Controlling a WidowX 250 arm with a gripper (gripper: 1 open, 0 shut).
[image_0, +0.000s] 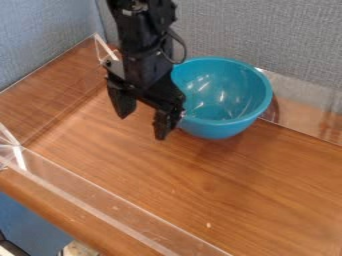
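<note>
My black gripper (142, 117) hangs low over the wooden tabletop (227, 200), just in front and left of a blue bowl (221, 95), partly covering the bowl's left side. Its two fingers are spread apart, open, with nothing visible held between them. The bowl looks empty where its inside shows.
Clear plastic edging (107, 212) runs along the front left edge of the table. Grey walls (281, 35) stand behind and to the left. The table's right and front areas are bare.
</note>
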